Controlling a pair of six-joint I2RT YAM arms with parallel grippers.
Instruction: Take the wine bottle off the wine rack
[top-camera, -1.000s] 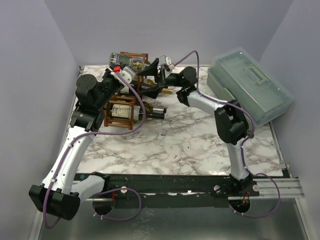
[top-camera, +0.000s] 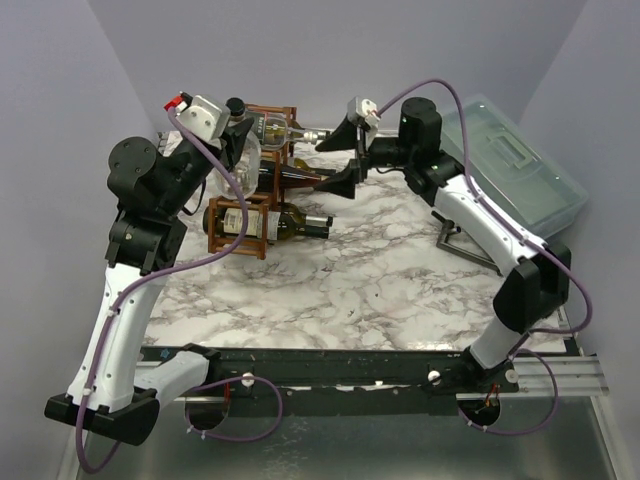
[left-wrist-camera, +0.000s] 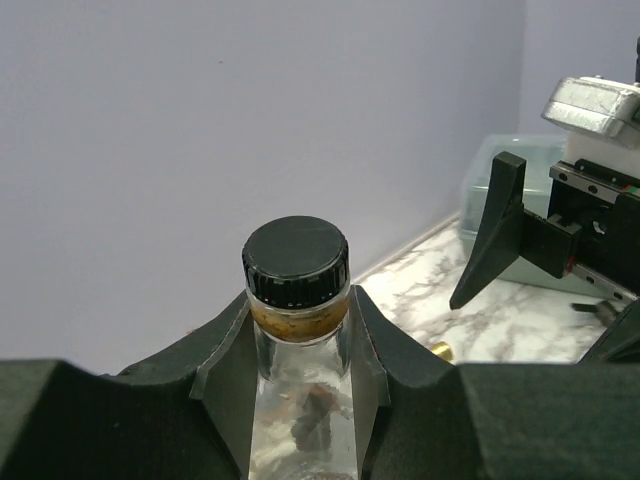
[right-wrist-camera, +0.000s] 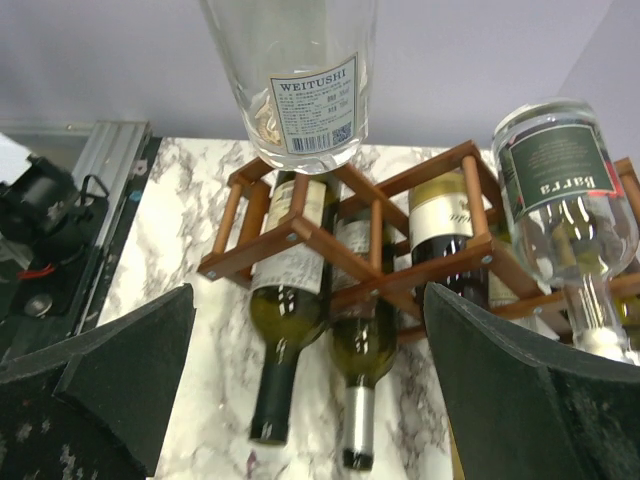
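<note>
A clear glass bottle with a white label hangs above the wooden wine rack in the right wrist view. Its neck and black cap show up close in the left wrist view, where my left gripper is shut on the neck. From the top, my left gripper is at the rack's left side, with the bottle's clear body partly visible beneath it. My right gripper stands open to the right of the rack, nothing between its fingers.
Dark wine bottles lie on the rack, necks to the right. Another clear bottle with a green label rests at its back. A lidded plastic box fills the back right. The marble table is clear in front.
My left gripper has moved left and slightly back, and the held bottle's black cap and clear body now show beside it. My right gripper has drawn off to the right.
</note>
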